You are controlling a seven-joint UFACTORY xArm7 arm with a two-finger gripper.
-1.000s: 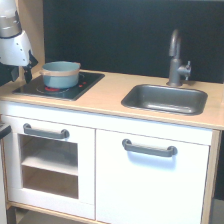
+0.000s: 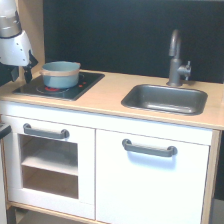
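A blue-grey pot point(image 2: 60, 79) stands on the dark cooktop point(image 2: 86, 84) at the left of the toy kitchen counter. At the upper left edge, my gripper point(image 2: 22, 74) points downward, just left of the pot. Its dark fingers look parted, and no object shows between them. Part of the arm is cut off by the frame's edge. Whether a finger touches the pot's near side is too small to tell.
To the right, a metal sink point(image 2: 165, 98) is empty, with a grey faucet point(image 2: 177, 62) behind it. Bare wooden counter point(image 2: 112, 92) lies between cooktop and sink. Below are a cabinet door point(image 2: 150, 180) and an oven front point(image 2: 48, 165), both with grey handles.
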